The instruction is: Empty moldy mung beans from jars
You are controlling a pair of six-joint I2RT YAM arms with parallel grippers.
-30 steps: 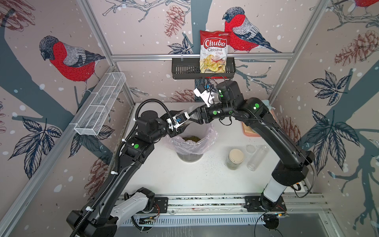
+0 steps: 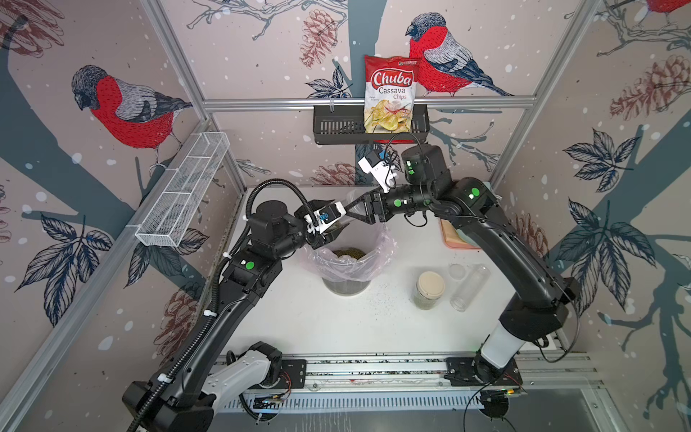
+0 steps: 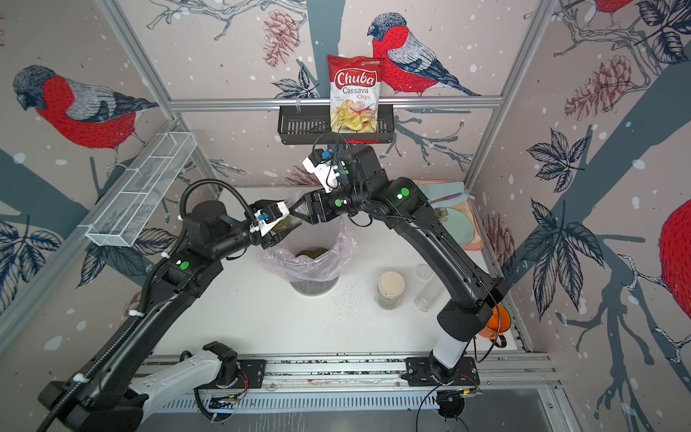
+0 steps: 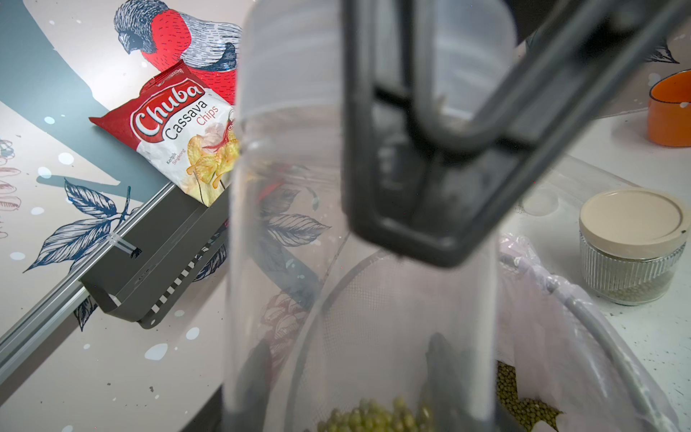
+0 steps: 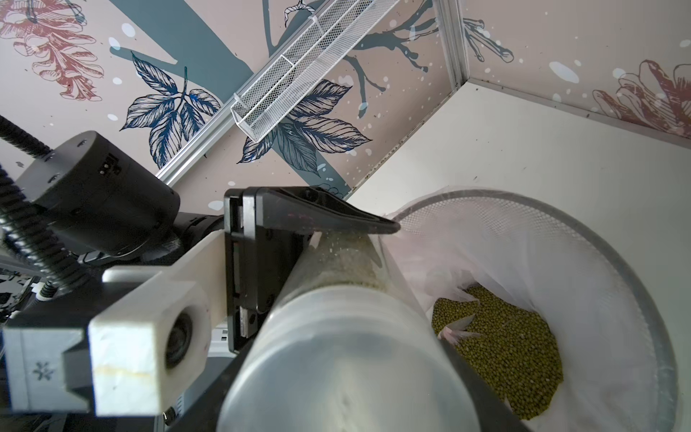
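Observation:
A clear cylindrical jar [image 4: 288, 187] with mung beans at its bottom and a translucent lid [image 5: 349, 367] is held over the bin by my left gripper [image 2: 334, 219], shut on it. My right gripper [image 2: 357, 205] is at the jar's lid end; its fingers are large and close in the left wrist view, and I cannot tell whether they grip. The bin [image 5: 615, 262] has a pink bag liner and mung beans [image 5: 496, 352] inside.
A lidded glass jar [image 2: 430, 288] and an empty clear jar [image 2: 469, 288] lie or stand at the right. A board [image 3: 460, 230] is behind the right arm, a chips bag [image 2: 389, 93] on the back shelf. The front table is clear.
My right gripper has shifted slightly right and up over the last second. The left arm and held jar are nearly still.

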